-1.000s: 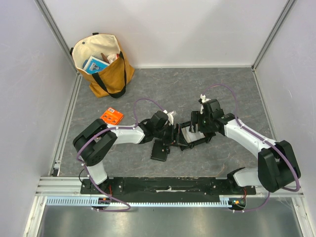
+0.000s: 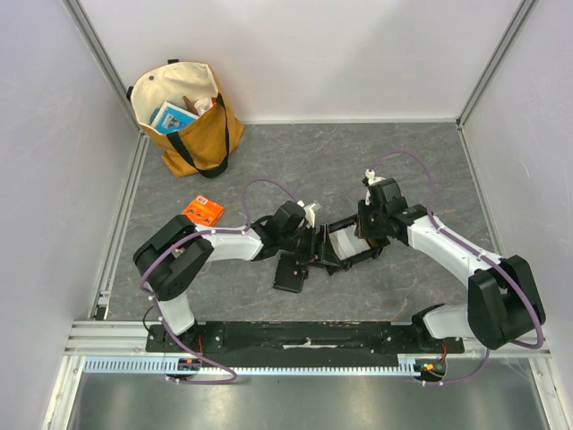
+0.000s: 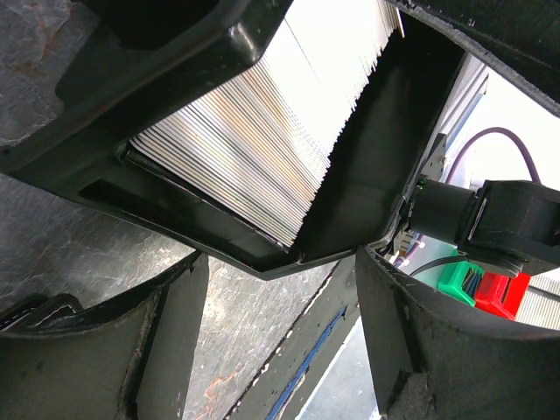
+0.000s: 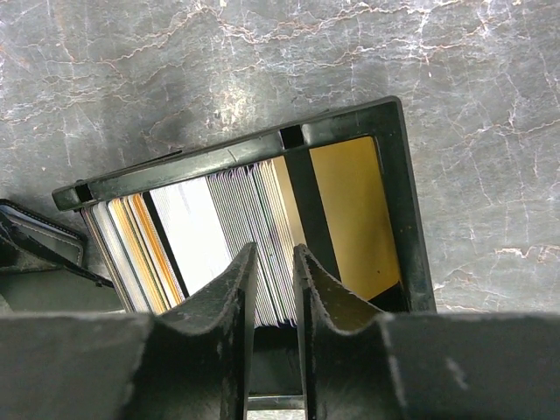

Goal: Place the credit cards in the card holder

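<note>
The black card holder point(image 2: 345, 262) sits on the grey table, packed with a row of cards point(image 4: 184, 227), white, striped and orange, with a tan panel point(image 4: 350, 219) at its right end. My left gripper point(image 2: 318, 242) stands open at the holder's left end, its two fingers at the rim in the left wrist view point(image 3: 280, 284). My right gripper point(image 2: 363, 219) hangs over the holder's right part, fingertips point(image 4: 249, 254) a small gap apart above the striped cards; whether anything is between them is not clear.
A dark flat object point(image 2: 288, 276) lies left of the holder. An orange item point(image 2: 202, 210) is at the left, a yellow tote bag point(image 2: 201, 143) at the back left. The back middle of the table is free.
My right gripper has shifted slightly right over the holder and its fingers appear closer together. My left gripper and the holder look unmoved.
</note>
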